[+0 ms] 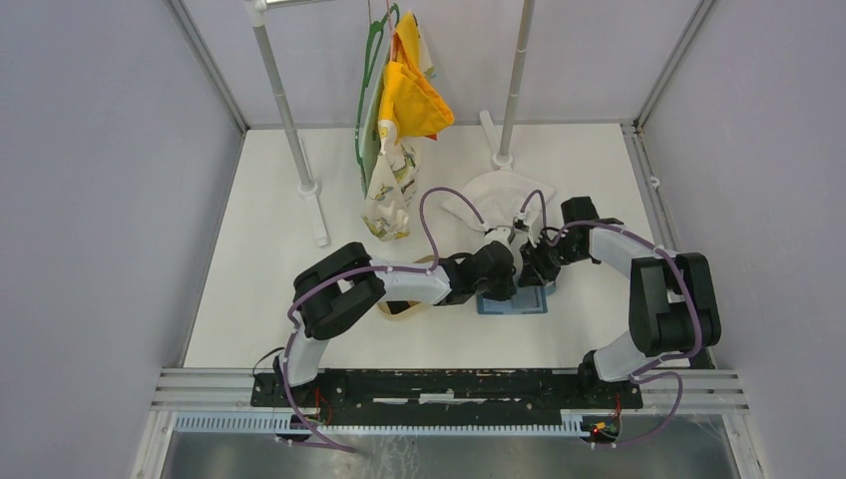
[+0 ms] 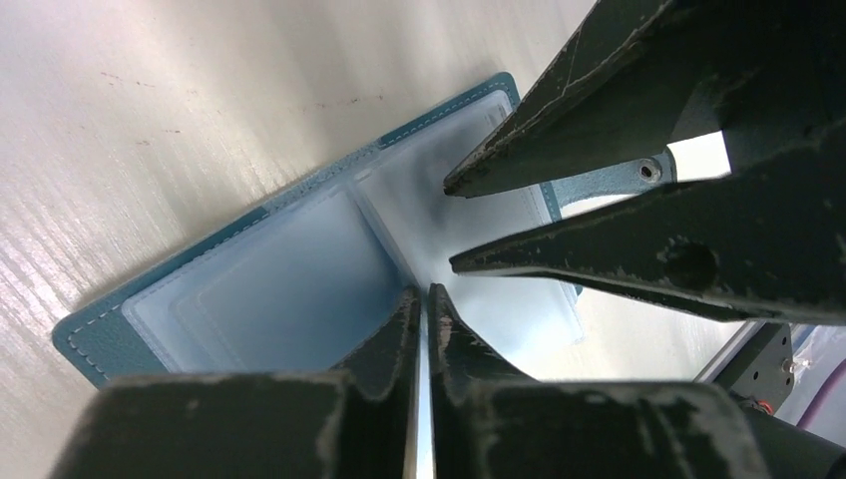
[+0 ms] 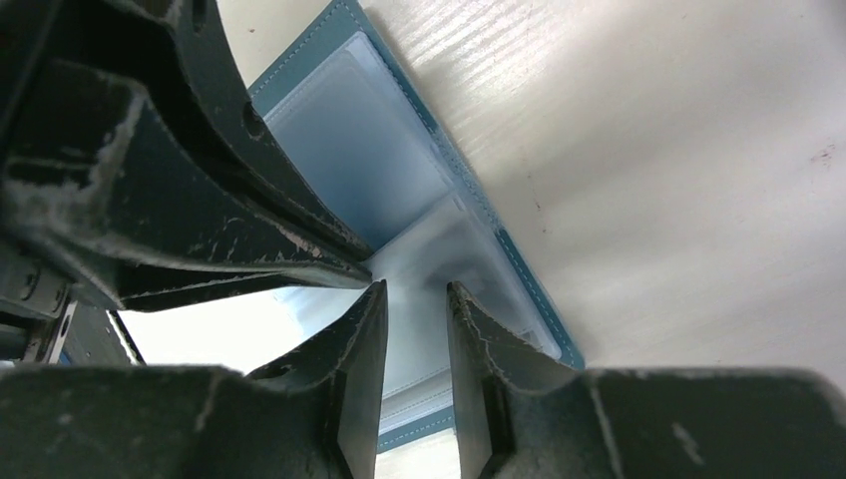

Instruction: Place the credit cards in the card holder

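The blue card holder point(image 1: 512, 304) lies open on the table, with pale translucent pockets point(image 2: 269, 289) in the left wrist view. My left gripper is over the middle seam, fingertips very close together; whether anything is between them I cannot tell. My right gripper is over a pocket beside the left one, fingers a little apart, with no card visible between them. Each gripper also shows in the other's wrist view. I cannot make out a separate card.
A tan container point(image 1: 397, 307) with dark contents sits left of the holder, partly under the left arm. A white cloth point(image 1: 484, 190) lies behind. Hanging fabrics point(image 1: 409, 95) and white stand posts point(image 1: 514, 80) are at the back. The table's front is clear.
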